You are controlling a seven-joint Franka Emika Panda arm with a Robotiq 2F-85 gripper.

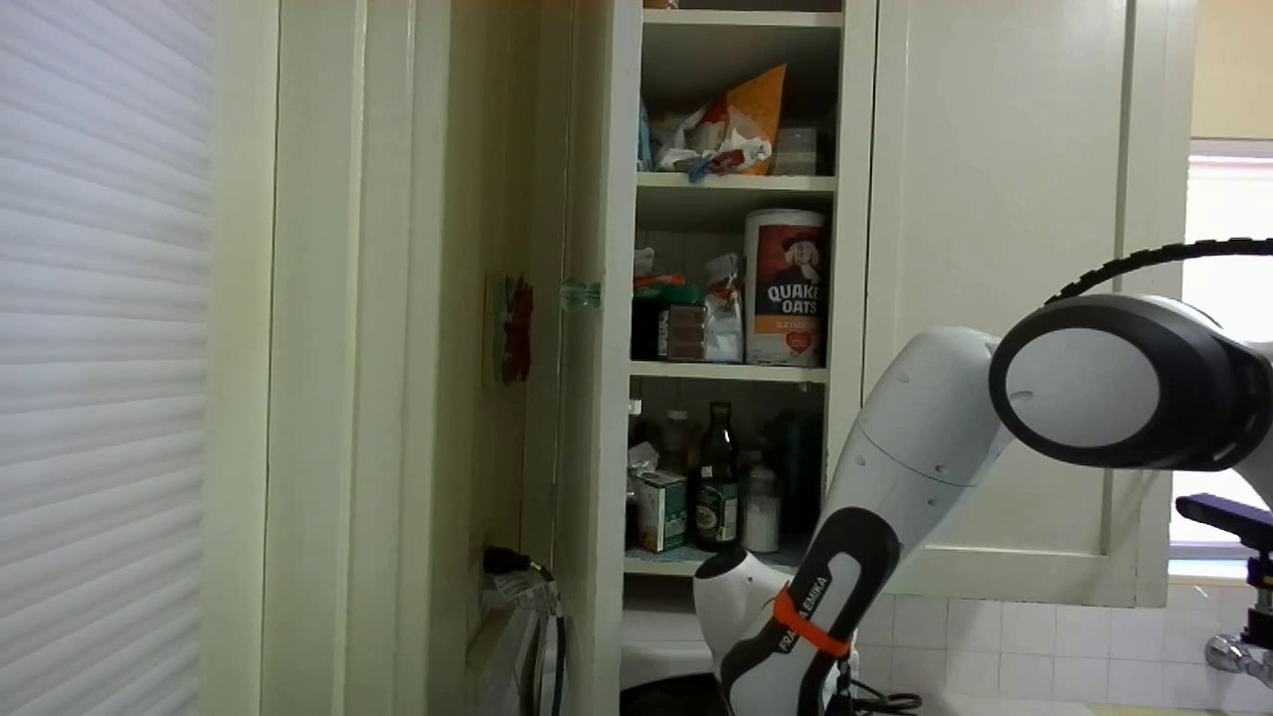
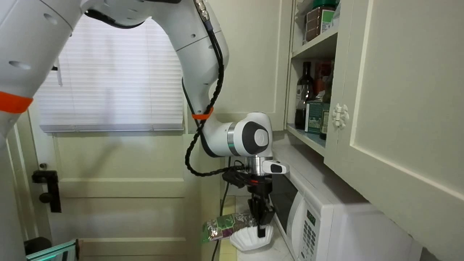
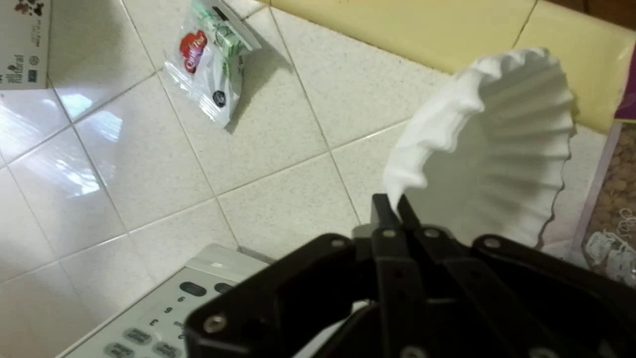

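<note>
A white coffee filter with a fluted rim hangs from my gripper, whose fingertips pinch its edge. In the wrist view it spreads up and to the right of the fingers, its ridged inner side showing. From the second exterior view, the same filter is just below and left of the gripper, in front of a bag of lentils. That bag is cut off at the right edge of the wrist view. The first exterior view shows the arm, but the gripper is below its frame.
A microwave stands close to the gripper's right in the second exterior view. On the tiled counter lie a small tea packet and a box. Bare tiles lie between them and the microwave. An open cabinet is above.
</note>
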